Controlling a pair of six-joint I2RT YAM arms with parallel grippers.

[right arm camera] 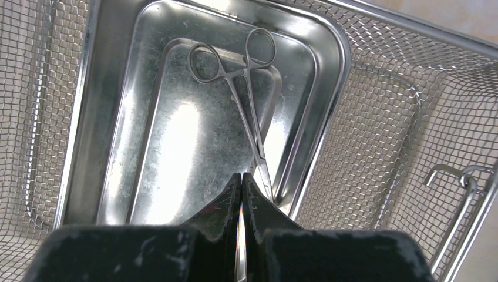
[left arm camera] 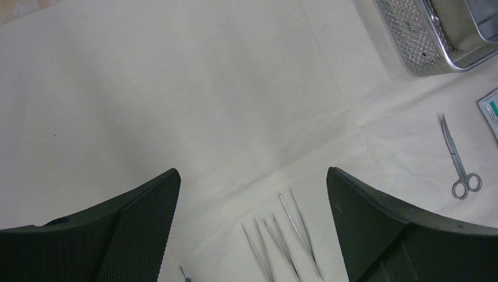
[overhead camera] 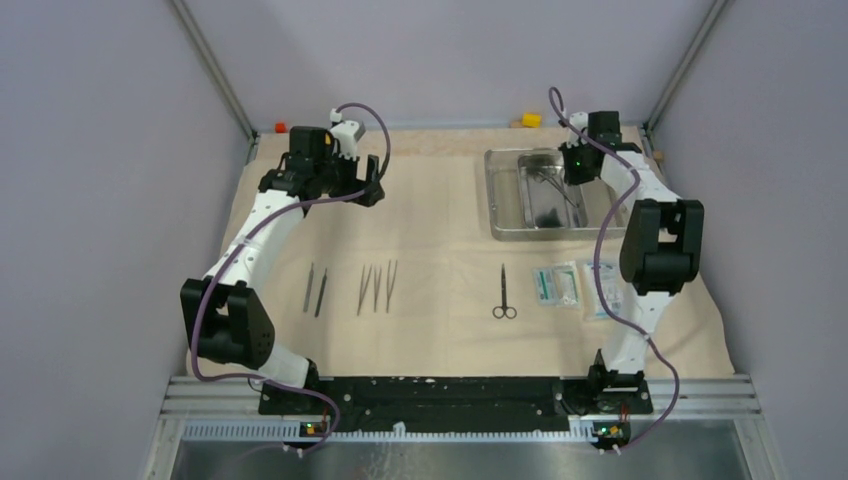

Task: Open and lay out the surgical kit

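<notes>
A steel clamp with ring handles (right arm camera: 251,117) lies in the metal tray (right arm camera: 170,141), its tip pointing toward the bottom of the right wrist view. My right gripper is shut above the tray with nothing between its fingertips; the clamp is outside them, just to the right. From above, this gripper (overhead camera: 568,172) is over the tray's right part. My left gripper stands wide open and empty over the cloth. Laid out on the cloth are scissors (overhead camera: 504,295), several tweezers (overhead camera: 377,288) and two slim handles, one at the left (overhead camera: 309,288).
The tray sits inside a mesh basket (overhead camera: 505,233), whose wire handle (right arm camera: 464,194) shows at the right. Packaged dressings (overhead camera: 558,286) and a larger packet (overhead camera: 602,290) lie in front of it. Bare cloth (overhead camera: 430,200) fills the middle.
</notes>
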